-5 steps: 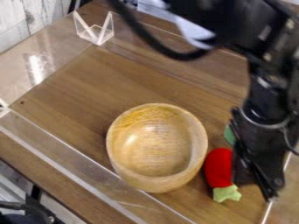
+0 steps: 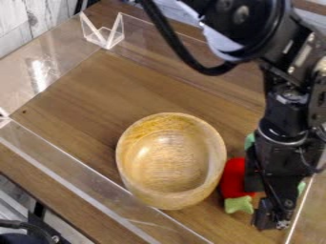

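A wooden bowl (image 2: pixel 171 157) sits on the table at the lower middle. Right beside it lies a red soft object with green parts (image 2: pixel 234 178), partly covered by my black gripper (image 2: pixel 262 195), which is low over it at the right. The fingertips are dark and overlap the red object, so whether they grip it is not clear.
The wooden table (image 2: pixel 114 95) is clear to the upper left of the bowl. Clear plastic walls (image 2: pixel 102 195) run along the near edge, and a clear bracket (image 2: pixel 105 30) stands at the back left.
My gripper has come down and moved leftward onto the red and green object, hiding more of it now. The bowl is unmoved.
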